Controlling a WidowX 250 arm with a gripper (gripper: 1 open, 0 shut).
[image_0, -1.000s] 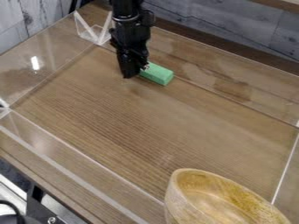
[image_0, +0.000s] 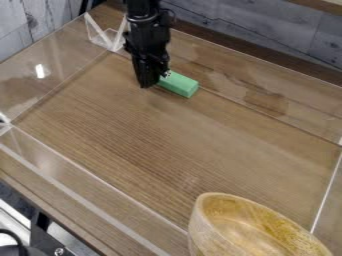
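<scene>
The black arm reaches down from the top of the view, its gripper (image_0: 148, 74) low over the wooden surface. A green block (image_0: 177, 85) lies on the wood just right of the gripper, touching it or very close. Whether the fingers are open or shut on anything is too small and dark to tell.
A large pale yellow bowl-like object (image_0: 253, 225) sits at the bottom right. The wooden surface (image_0: 134, 150) is clear through the middle and right. A clear plastic piece stands near the top left edge, beside the arm.
</scene>
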